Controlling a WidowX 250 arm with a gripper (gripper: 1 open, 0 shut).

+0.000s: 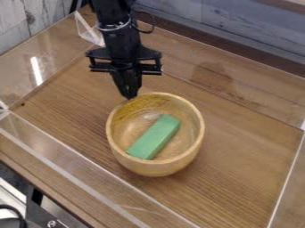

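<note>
My black gripper [127, 87] points down from the top of the view, shut, just above the rear-left rim of a round yellowish bowl [191, 136], with nothing visible between its fingers. Inside the bowl a long green block [155, 135] lies at a slant.
The bowl stands on a wooden table [244, 169] with open space to the right, left and behind. A clear plastic object [88, 27] is at the back left, partly behind the arm. Raised walls edge the back and left.
</note>
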